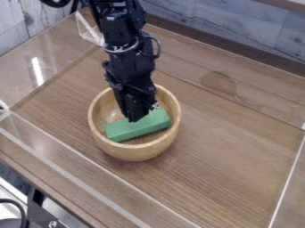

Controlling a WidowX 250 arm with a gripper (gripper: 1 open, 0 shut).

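A round wooden bowl (125,150) sits on the wooden table, left of centre, with a green rectangular block (134,126) lying inside it. The black gripper (137,111) reaches down from the top into the back part of the bowl, just above the block. Its fingertips partly hide the block's far side; whether they are open or shut on anything I cannot tell.
The wooden table (226,160) is clear to the right and left of the bowl. Pale plank walls (238,27) border it at the back and left. A black cable shows at the bottom left corner.
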